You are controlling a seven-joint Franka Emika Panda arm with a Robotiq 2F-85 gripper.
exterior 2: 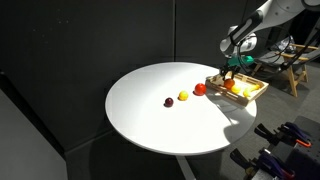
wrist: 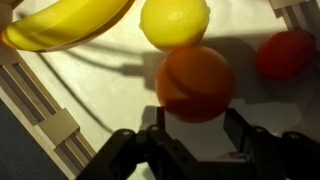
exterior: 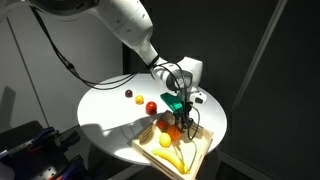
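Note:
An orange ball [wrist: 195,83] rests in the wooden tray [wrist: 58,127], right in front of my gripper. My dark fingers [wrist: 155,143] stand apart at the ball's near side; whether they touch it cannot be made out. A yellow ball [wrist: 174,22] lies directly beyond the orange one, with a banana [wrist: 68,24] to the left and a red fruit [wrist: 285,54] to the right. From exterior view 1, the gripper [exterior: 182,122] reaches down into the tray [exterior: 203,150], and its tips are hard to see there.
On the round white table [exterior: 105,125] outside the tray lie a red ball [exterior: 151,108], an orange-yellow ball [exterior: 139,99] and a dark purple one [exterior: 128,93]. Much of the tabletop is bare. The tray's walls enclose the fruit around my fingers.

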